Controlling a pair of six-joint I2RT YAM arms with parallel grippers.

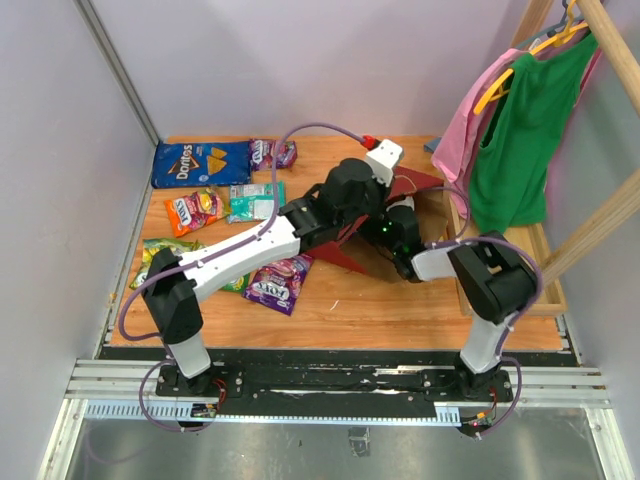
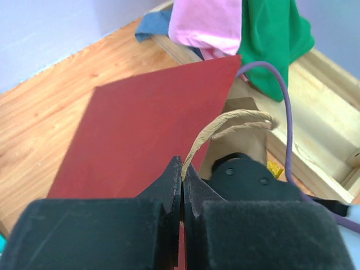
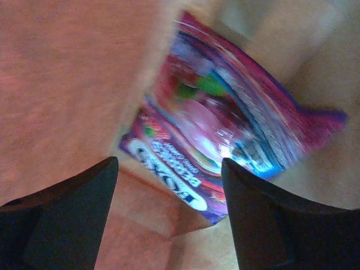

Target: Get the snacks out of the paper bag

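The red paper bag point(image 1: 340, 255) lies on its side on the wooden table, its tan inside facing right. My left gripper is shut on the bag's twine handle point(image 2: 236, 118) above the red bag side point(image 2: 135, 129). My right gripper is inside the bag, open, around a purple and pink snack packet point(image 3: 197, 124); the view there is blurred.
Several snack packs, including a blue Doritos bag point(image 1: 200, 162) and a purple packet point(image 1: 275, 283), lie on the table's left. A wooden rack point(image 1: 548, 290) with hanging shirts stands right. Bare table lies in front.
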